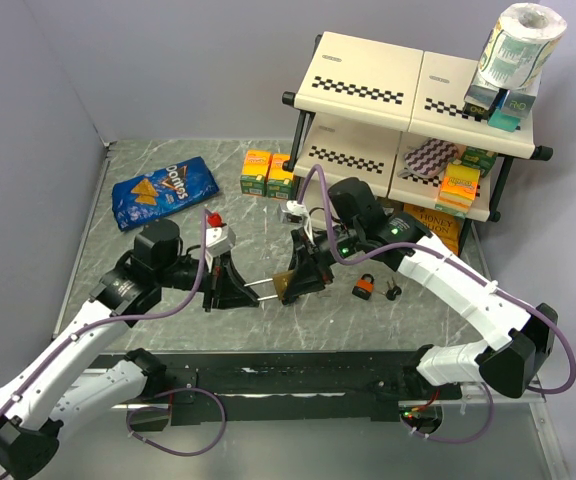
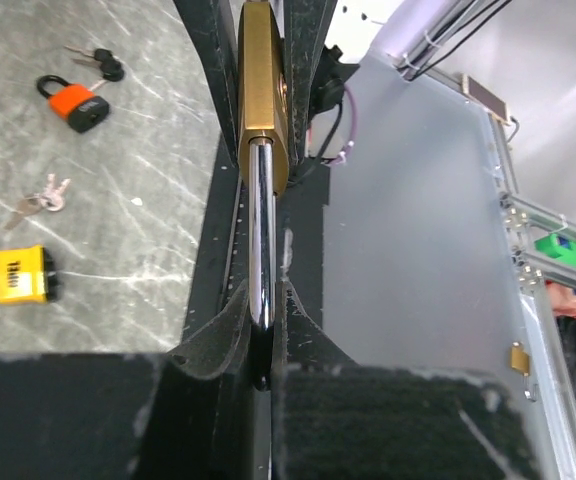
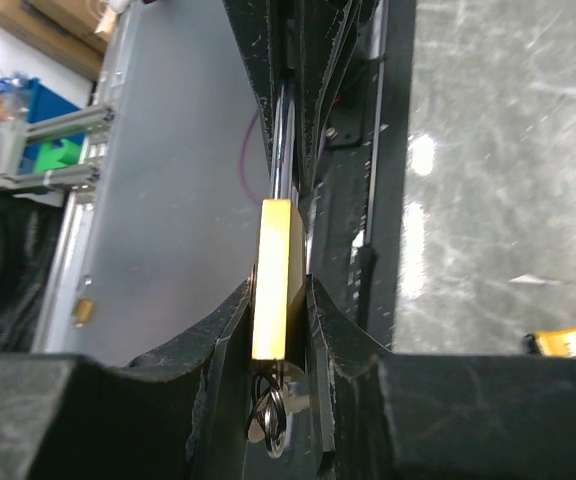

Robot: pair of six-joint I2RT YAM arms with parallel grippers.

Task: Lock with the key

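Note:
A brass padlock (image 1: 281,287) is held in the air between my two grippers, above the front part of the counter. My left gripper (image 1: 257,302) is shut on its silver shackle (image 2: 261,230). The right gripper (image 1: 290,289) grips the brass body (image 3: 274,285) from both sides. In the left wrist view the shackle meets the end of the body (image 2: 259,90); whether it is latched cannot be told. A key ring (image 3: 268,408) hangs at the body's other end in the right wrist view. The key's seating is hidden by the fingers.
An orange padlock (image 2: 73,103), black-headed keys (image 2: 108,65), loose silver keys (image 2: 43,198) and a yellow padlock (image 2: 23,275) lie on the counter. Behind the right arm stands a shelf rack (image 1: 353,75). A chip bag (image 1: 165,192) and small boxes (image 1: 256,172) sit farther back.

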